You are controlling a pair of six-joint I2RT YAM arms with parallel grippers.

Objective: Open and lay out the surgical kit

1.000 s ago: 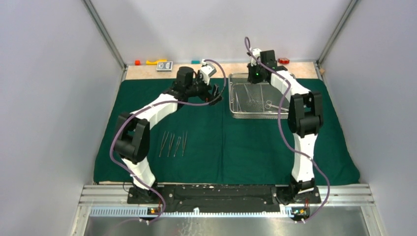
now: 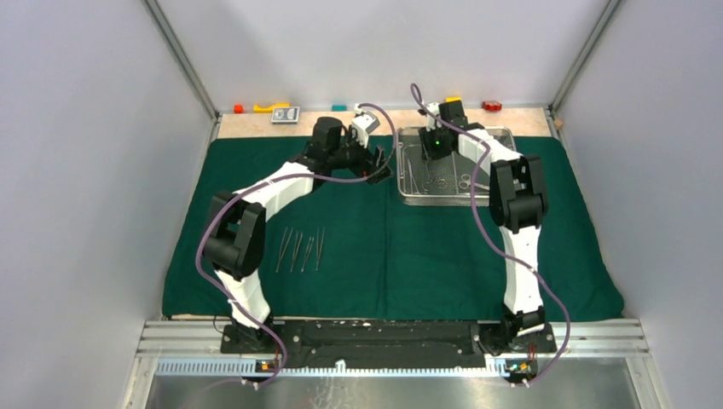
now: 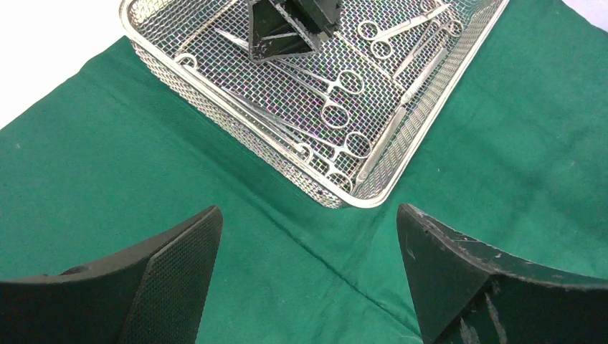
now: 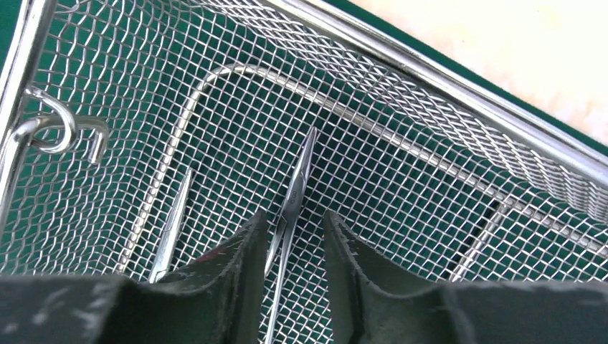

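The wire mesh basket [image 2: 443, 200] sits at the back, right of centre, holding several steel instruments. Inside it, in the right wrist view, the slim fingers of a ringed instrument [image 4: 292, 201] run between the fingertips of my right gripper, which is part open around them; whether either pad touches cannot be told. A second instrument tip [image 4: 172, 226] lies to its left. The left wrist view shows ringed scissors or clamps [image 3: 333, 89] and a scalpel handle [image 3: 383, 143] in the basket. My left gripper is open and empty over the green cloth, left of the basket.
Several instruments [image 2: 296, 251] lie side by side on the green cloth [image 2: 426, 264] at the front left. The cloth's front middle is clear. A grey box [image 2: 286, 115] and a red item [image 2: 492, 106] stand along the back edge. A wire hook [image 4: 68, 129] juts from the basket wall.
My right gripper has moved left and toward the front, into the left part of the basket. The left arm has shifted slightly right. Instruments on the cloth lie as before.
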